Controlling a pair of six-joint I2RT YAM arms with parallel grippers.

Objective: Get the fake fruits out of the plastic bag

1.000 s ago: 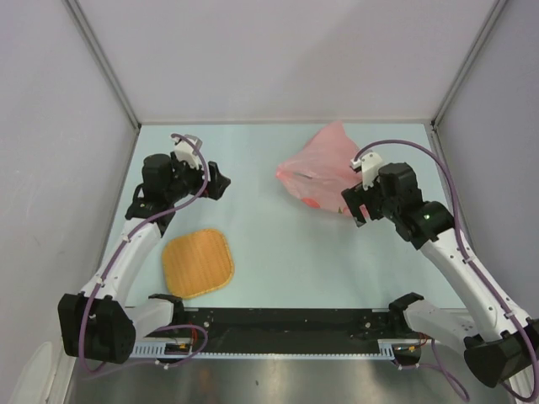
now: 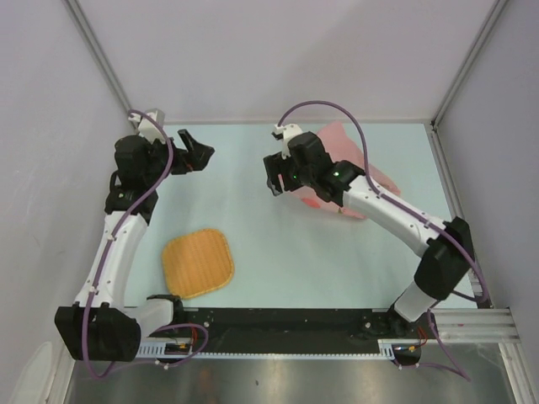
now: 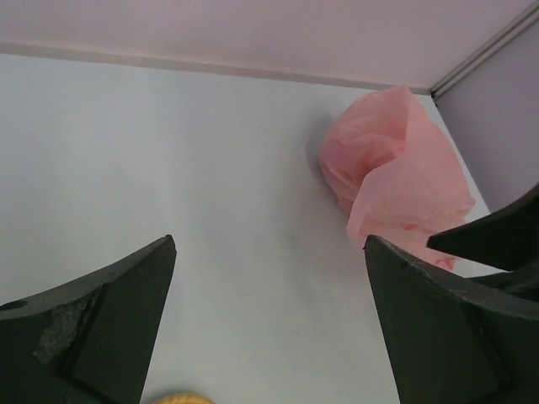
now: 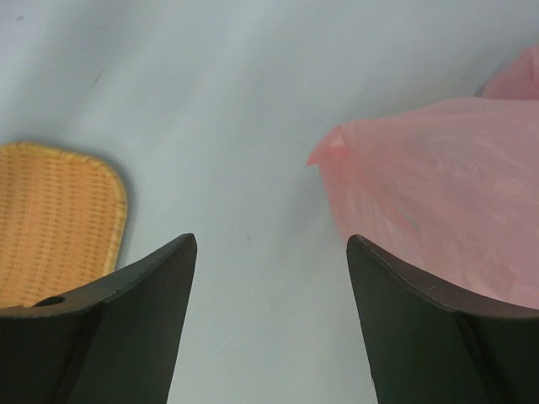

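The pink plastic bag (image 2: pixel 338 143) lies at the back right of the table, partly covered by my right arm in the top view. A redder patch (image 2: pixel 313 202) shows at its front edge; whatever is inside cannot be made out. My right gripper (image 2: pixel 274 176) hovers by the bag's left side. Its fingers (image 4: pixel 139 290) are apart with only bare table between them, and the bag (image 4: pixel 446 185) spreads to the right in that wrist view. At the back left, my left gripper (image 2: pixel 200 155) is open and empty, well away from the bag (image 3: pixel 413 181).
An orange-brown woven basket or mat (image 2: pixel 198 263) rests at the front left. Between it and the bag the pale table (image 2: pixel 278 261) is bare. Walls bound the back and both sides.
My right arm has swung left across the front of the bag to its left side. My left gripper has moved back and slightly left. The bag appears unmoved where visible.
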